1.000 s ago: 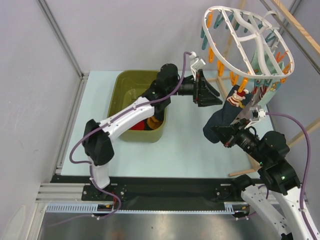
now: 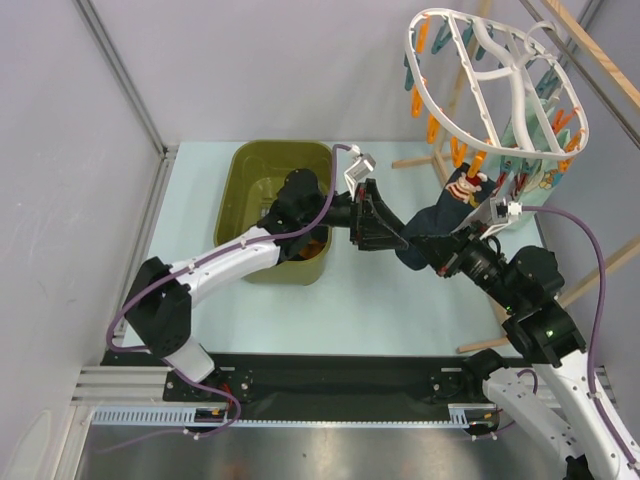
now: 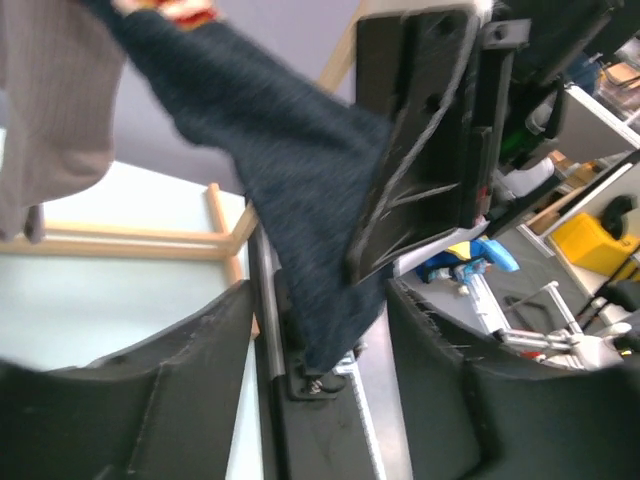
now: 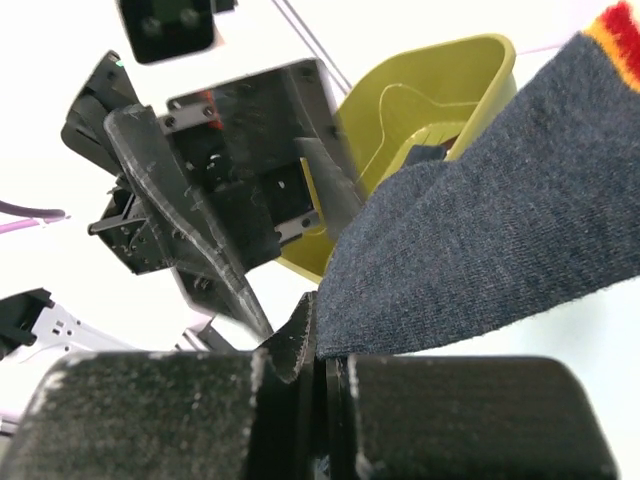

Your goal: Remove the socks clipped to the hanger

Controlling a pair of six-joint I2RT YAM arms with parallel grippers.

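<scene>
A dark sock (image 2: 448,212) with a cartoon patch hangs below the white hanger (image 2: 433,97); its upper end is at an orange clip (image 2: 477,163). My right gripper is shut on the sock's edge, and the cloth (image 4: 480,200) spreads out from its fingertips. Close on the left, my left gripper (image 2: 404,228) stands open, pointing at the lower end of the sock. In the left wrist view that end (image 3: 330,335) shows in the gap between the left fingers; whether it is inside their grasp I cannot tell.
The olive bin (image 2: 232,205) stands behind the left arm with some items inside. Other cloth items (image 2: 551,175) hang from the hanger's right side. Wooden stand legs (image 2: 485,344) lie at the right. The pale table (image 2: 350,310) is clear in front.
My left gripper has moved down and left and lies closer to the sock's lower end. The right gripper has shifted left and up, drawing the sock with it into a more slanted position.
</scene>
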